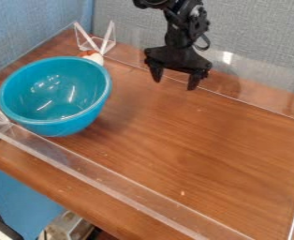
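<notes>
My black gripper [176, 73] hangs over the back middle of the wooden table, in front of the clear back barrier, its two fingers apart and pointing down with nothing visible between them. A turquoise bowl [53, 97] stands at the left of the table, empty. Behind it lies a small white and orange object [94, 57], partly hidden by the bowl and hard to make out.
Clear low barriers run along the table's edges [175, 206], with clear triangular supports [95, 37] at the left. The middle and right of the wooden surface [199, 141] are bare. Blue floor shows below at lower left.
</notes>
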